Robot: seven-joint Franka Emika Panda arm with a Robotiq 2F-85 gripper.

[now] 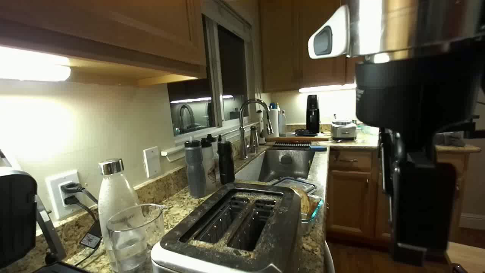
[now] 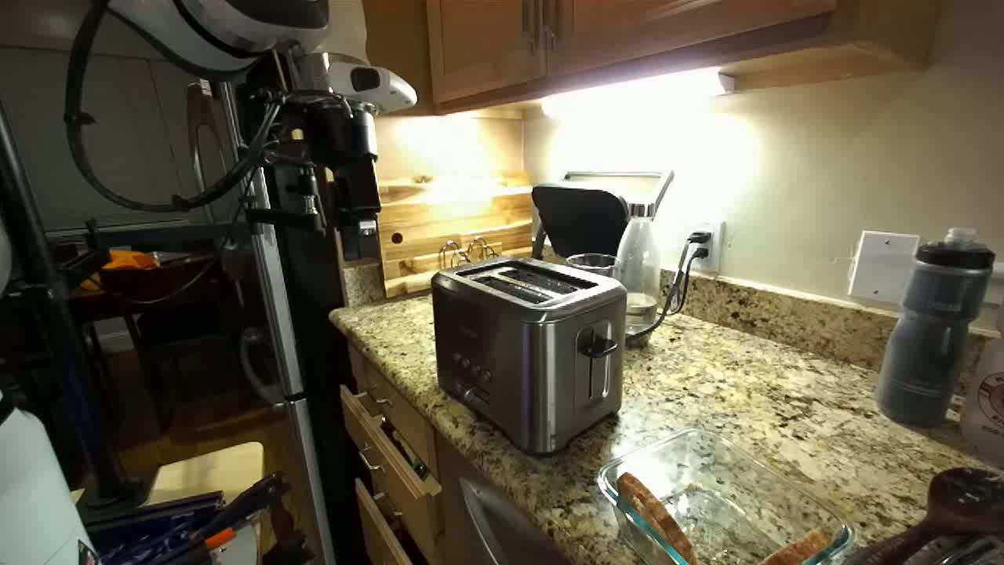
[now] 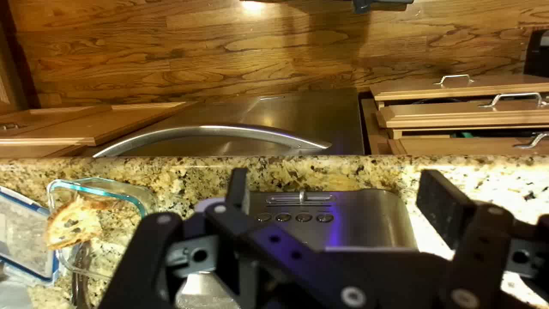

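Observation:
A steel toaster (image 2: 529,353) stands on the counter, and its two slots look empty in exterior view 1. Close to it is a clear glass container (image 2: 729,452) holding bread slices (image 2: 656,516); one bread slice (image 3: 75,222) also shows in the wrist view. My gripper is open, its fingertips wide apart on either side of the toaster's front panel in the wrist view, with nothing between them. In exterior view 2 the arm hangs to the left of the toaster, apart from it.
A blue-edged lid (image 3: 31,234) lies beside the container. A glass bottle (image 1: 116,191) and a clear pitcher (image 1: 136,227) stand by the wall, near plugged-in cords. Several water bottles (image 1: 195,168) are near the sink (image 1: 288,163). Open drawers (image 2: 391,442) jut out below the counter.

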